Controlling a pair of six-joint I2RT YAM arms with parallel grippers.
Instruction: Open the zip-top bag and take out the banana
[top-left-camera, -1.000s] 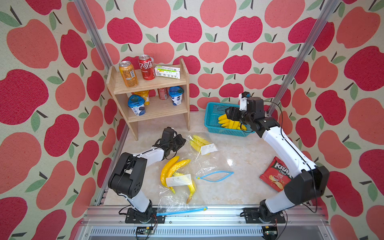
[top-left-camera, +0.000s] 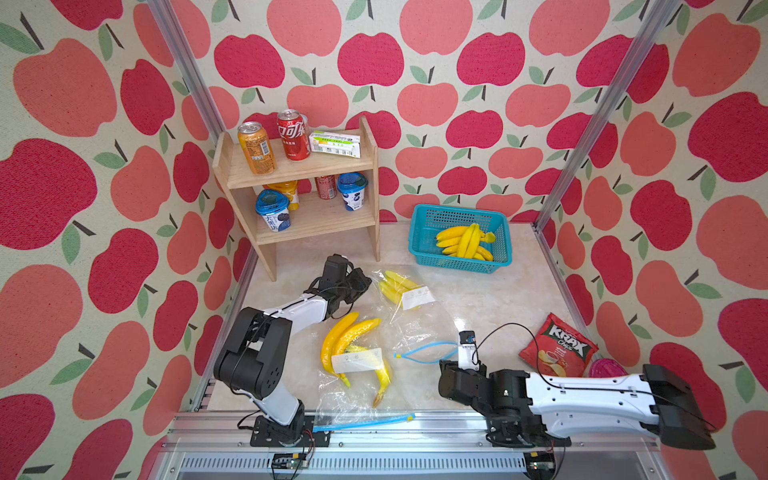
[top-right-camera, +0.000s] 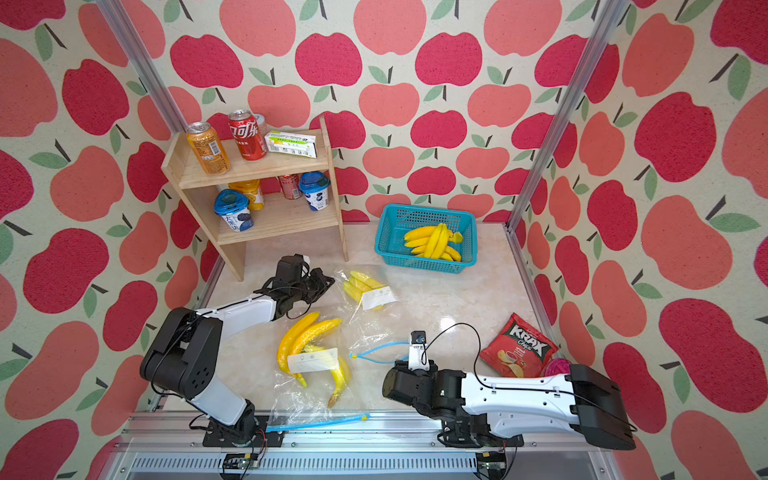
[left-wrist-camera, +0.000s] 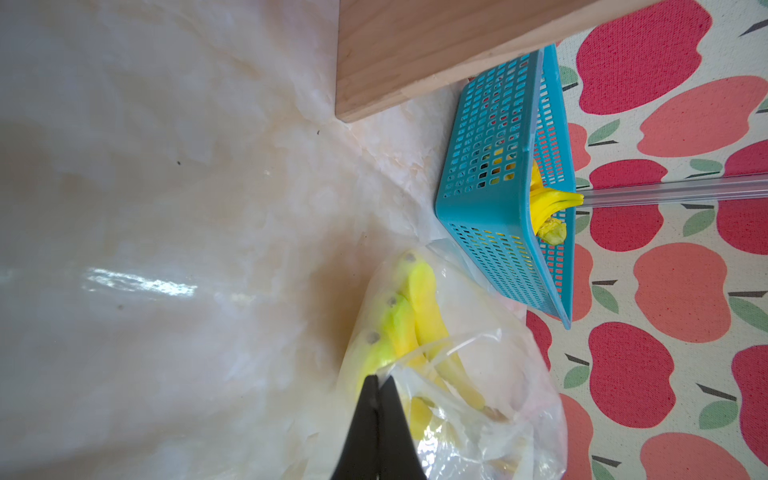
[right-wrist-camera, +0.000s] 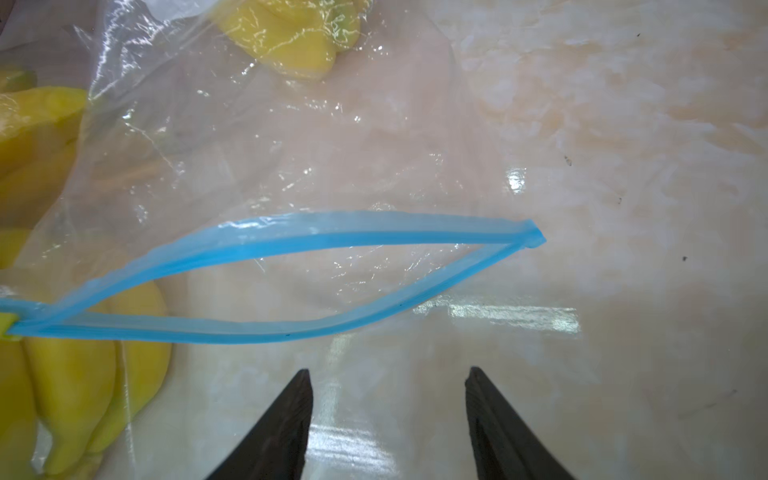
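Observation:
A clear zip bag with small bananas (top-left-camera: 400, 281) lies mid-table, its blue zip edge (right-wrist-camera: 304, 238) parted into a loop in the right wrist view. My right gripper hangs just in front of that edge, fingers apart with nothing between them. My left gripper is shut at the back end of this bag, clear film at its fingertips; whether any is pinched is unclear. A second bag with larger bananas (top-right-camera: 297, 341) lies at the front left, its blue zip (top-right-camera: 316, 422) along the table edge.
A teal basket of bananas (top-left-camera: 424, 254) stands at the back. A wooden shelf (top-left-camera: 320, 228) with cans and cups is at the back left. A red chip bag (top-left-camera: 557, 348) lies at the right front. Bare table lies between basket and chip bag.
My right arm has swung from above the teal basket down to the front, beside the middle bag's zip edge. The left arm has barely moved.

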